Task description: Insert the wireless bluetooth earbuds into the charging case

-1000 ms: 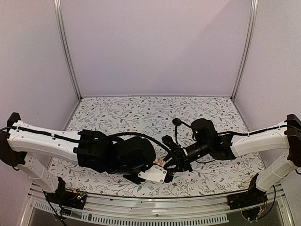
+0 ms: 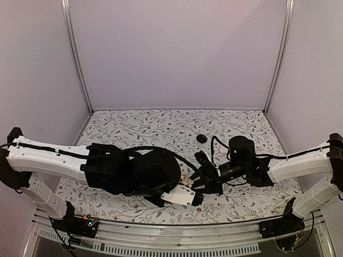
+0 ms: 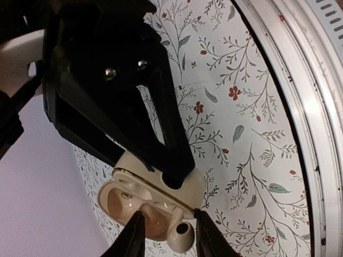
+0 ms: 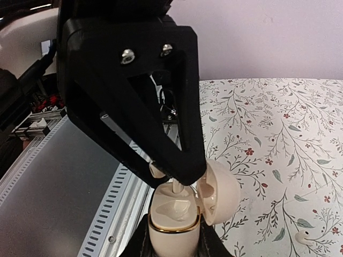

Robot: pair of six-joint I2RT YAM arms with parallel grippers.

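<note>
The open white charging case (image 4: 174,235) is held by my right gripper, shut on it near the middle of the table's front. In the left wrist view the case (image 3: 115,201) shows its open lid and wells, with a white earbud (image 3: 177,241) at its edge, stem toward the case. My left gripper has its fingertips on either side of that earbud, part open; whether they touch it I cannot tell. In the top view both grippers meet at the case (image 2: 186,181), largely hidden by the arms.
A small dark round object (image 2: 201,138) lies behind the right arm. A small white piece (image 4: 303,238) rests on the patterned table to the right in the right wrist view. The back of the table is clear.
Both arms have shifted slightly to the right in the top view, with the grippers still together at the case.
</note>
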